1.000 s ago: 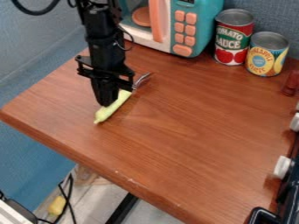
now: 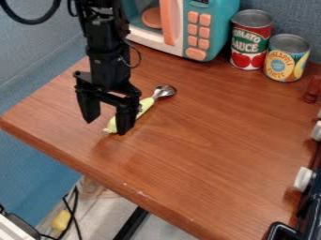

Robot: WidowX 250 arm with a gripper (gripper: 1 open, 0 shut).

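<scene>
My black gripper [image 2: 108, 111] is low over the left part of the wooden table, its two fingers spread apart. Just behind it lies a pale yellow-green object [image 2: 145, 107], long and partly hidden by the gripper, with a silver spoon head [image 2: 164, 91] at its upper right end. Whether anything sits between the fingers is hard to tell, but they look open.
At the back stand a teal toy microwave [image 2: 207, 23], a tomato can [image 2: 250, 42] and a yellow can [image 2: 286, 58]. A small red bottle [image 2: 313, 90] and a black appliance [image 2: 303, 206] line the right edge. The table's middle [image 2: 213, 150] is clear.
My gripper has opened wider and moved slightly down and forward over the yellow-green object, showing more of its spoon head. The object's far end sits slightly further right than before.
</scene>
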